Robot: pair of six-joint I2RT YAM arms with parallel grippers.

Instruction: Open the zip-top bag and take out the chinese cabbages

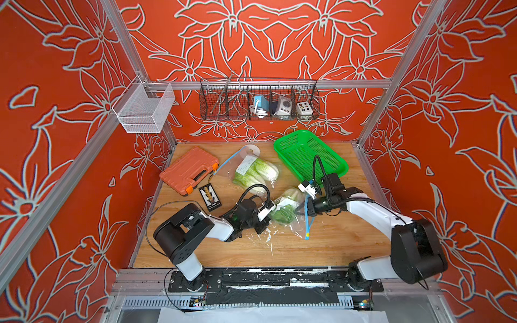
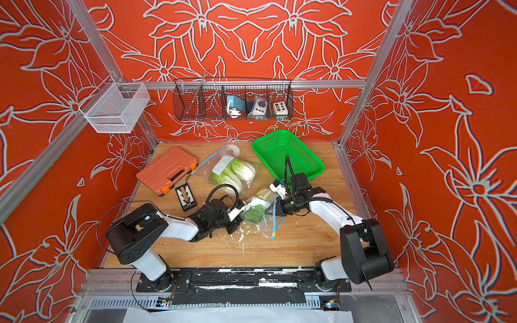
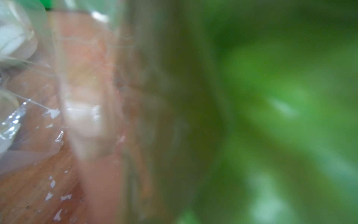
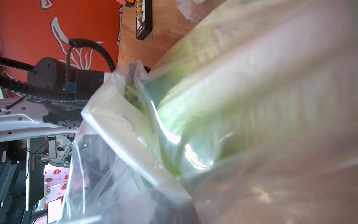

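Observation:
A zip top bag (image 1: 285, 212) of green cabbage lies mid-table between my grippers, its blue zip strip (image 1: 307, 220) on the right. My left gripper (image 1: 262, 220) is against its left side; the left wrist view is filled with blurred plastic and leaf (image 3: 279, 112). My right gripper (image 1: 309, 207) is at its zip end, shut; plastic and pale cabbage (image 4: 242, 74) cover the right wrist view, hiding the fingertips, so what is between them is unclear. The left fingertips are hidden too. A second bag of cabbage (image 1: 255, 172) lies behind.
A green basket (image 1: 282, 142) stands at the back right. An orange case (image 1: 183, 167) and a small black box of bits (image 1: 210, 196) lie left. White scraps litter the front middle, where the table is otherwise clear. Wire baskets hang on the walls.

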